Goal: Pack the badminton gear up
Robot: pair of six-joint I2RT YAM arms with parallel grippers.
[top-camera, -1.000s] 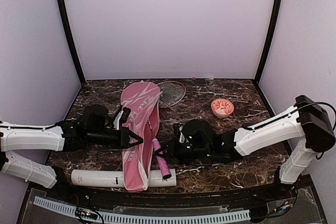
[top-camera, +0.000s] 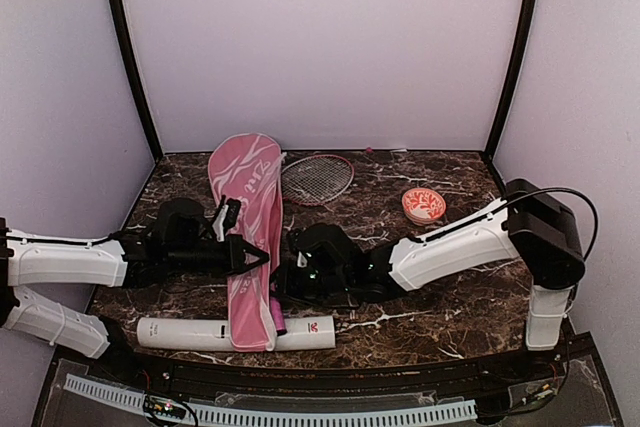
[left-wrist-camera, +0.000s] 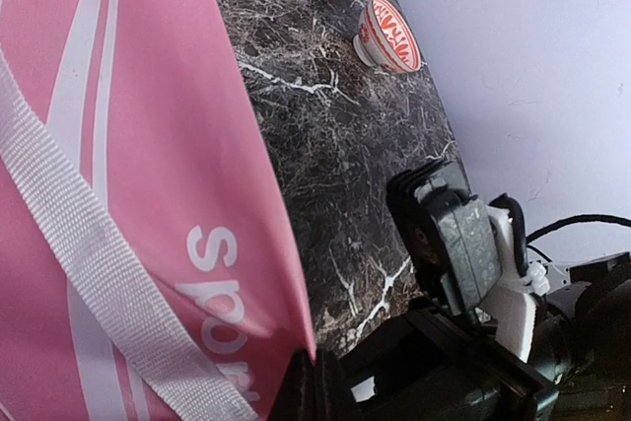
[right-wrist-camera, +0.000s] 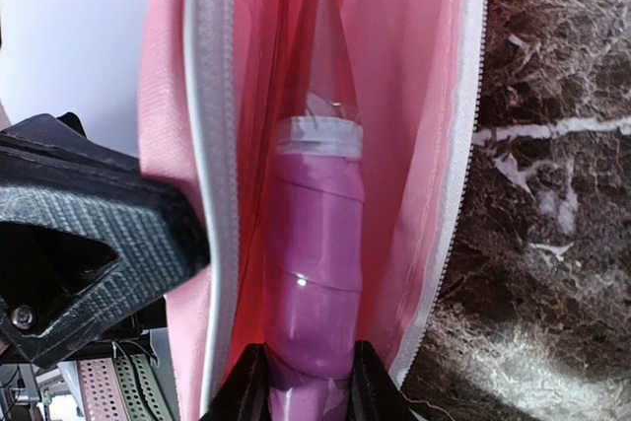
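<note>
The pink racket bag (top-camera: 247, 192) stretches from the middle of the table toward the front edge, its side unzipped. My left gripper is shut on the bag's thin edge and holds that side up. Inside the open bag, between its two zip edges, lies a racket whose purple handle (right-wrist-camera: 314, 253) shows in the right wrist view. Shut around the lower handle is my right gripper. The racket's head is hidden in the bag. A second racket (top-camera: 318, 180) rests flat on the table behind the bag.
A white shuttlecock tube (top-camera: 180, 333) lies along the front edge, partly under the bag. Toward the back right stands a red-patterned bowl (top-camera: 423, 205). Around the bowl the dark marble table is clear.
My right gripper has moved left with the purple handle, bringing it deeper between the bag's sides. The bag has shifted left and its top farther back. My left gripper has barely moved.
</note>
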